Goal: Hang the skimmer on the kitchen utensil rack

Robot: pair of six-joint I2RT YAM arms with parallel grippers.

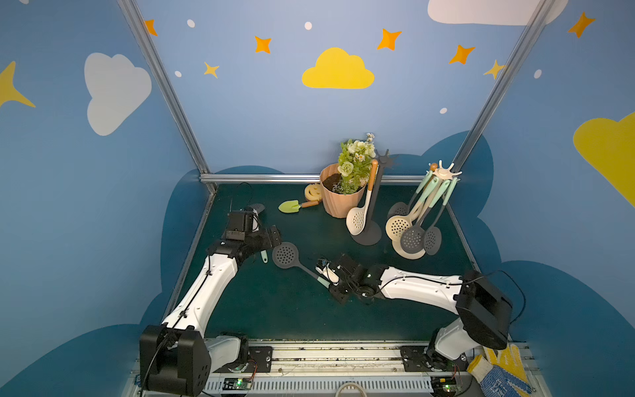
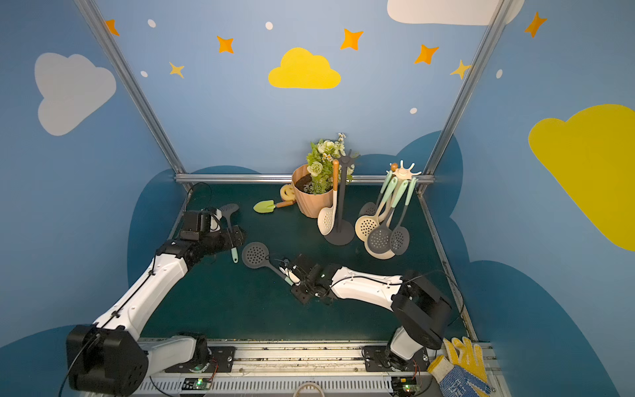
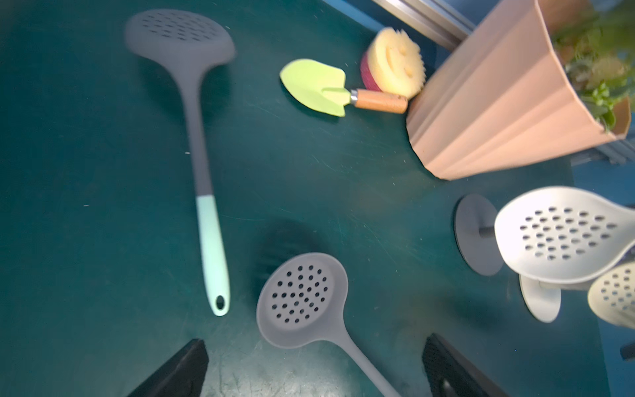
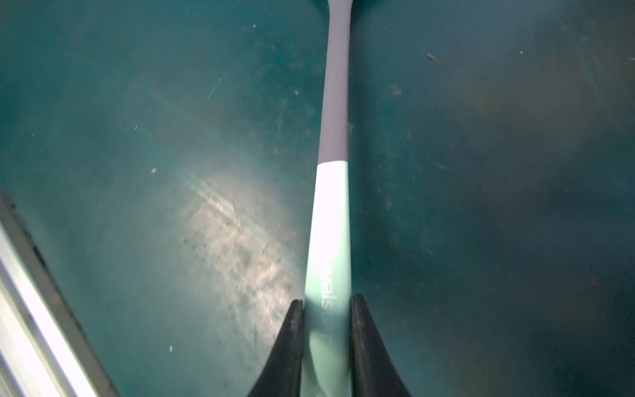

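A grey skimmer (image 1: 285,255) with a perforated round head lies on the dark green table, its mint handle (image 4: 328,251) pointing to the front right. My right gripper is low over that handle, one finger (image 4: 285,344) close along each side. No clear gap shows, and whether they press on it cannot be told. Over the table's left side, my left gripper (image 1: 274,237) stands open with nothing between its fingers. A grey rack (image 2: 342,198) at the back holds one white perforated ladle (image 1: 356,221). To its right, a cream rack (image 1: 447,170) carries several utensils.
A slotted turner (image 3: 191,125) with a mint handle lies beneath the left arm. Behind it are a green trowel (image 3: 317,87), a yellow sponge (image 3: 395,63) and a flower pot (image 1: 338,198) close to the grey rack. Bare table lies along the front.
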